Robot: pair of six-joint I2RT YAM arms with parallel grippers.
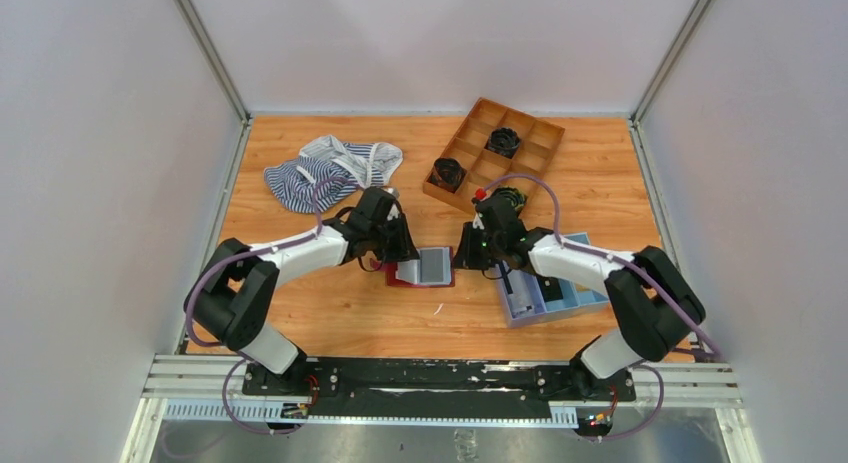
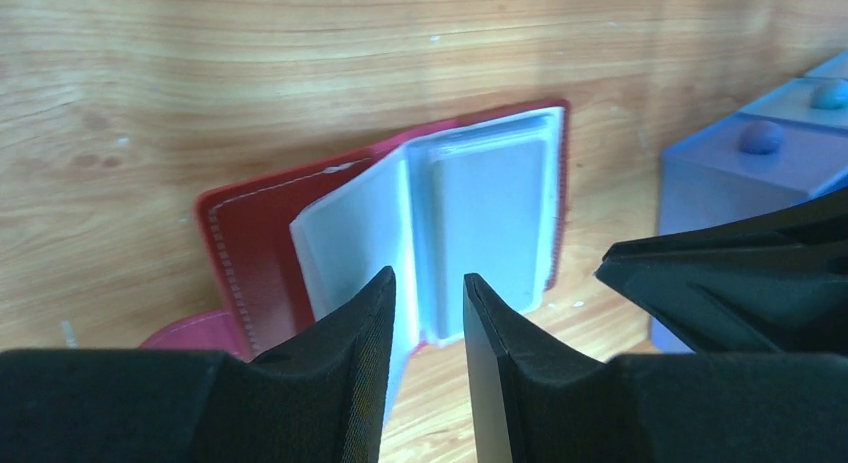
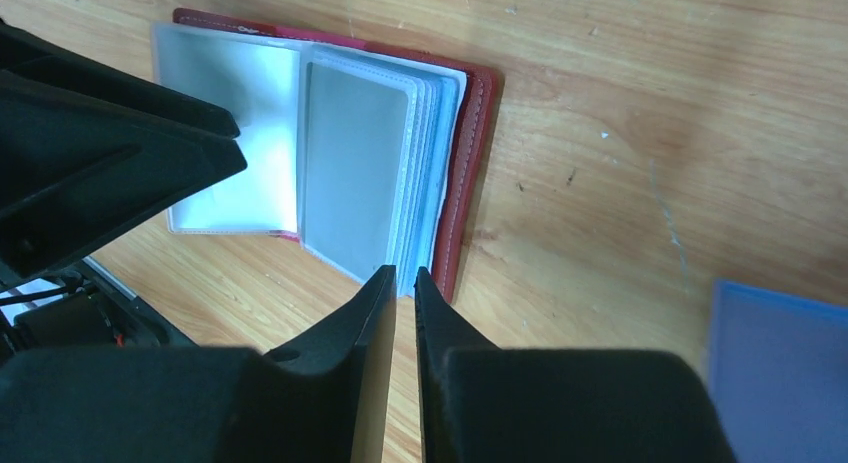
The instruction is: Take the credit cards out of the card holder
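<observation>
The dark red card holder (image 1: pixel 447 281) lies opened flat on the table, with clear plastic sleeves (image 3: pixel 355 163) spread over it. In the left wrist view one sleeve flap (image 2: pixel 355 223) stands tilted up. I cannot make out separate credit cards. My left gripper is over the holder's left part, its fingers a little apart, with the flap partly behind one finger. By the holder's right edge is my right gripper, open by a narrow gap; its tips appear close to the sleeve stack's lower corner. Whether they touch is unclear.
A blue-grey divided box (image 1: pixel 535 318) stands just right of the holder. Behind are a wooden compartment tray (image 1: pixel 545 133) with dark coiled items and a striped cloth (image 1: pixel 300 188). A pink piece (image 2: pixel 195 333) sticks out at the holder's left. The front table strip is mostly clear.
</observation>
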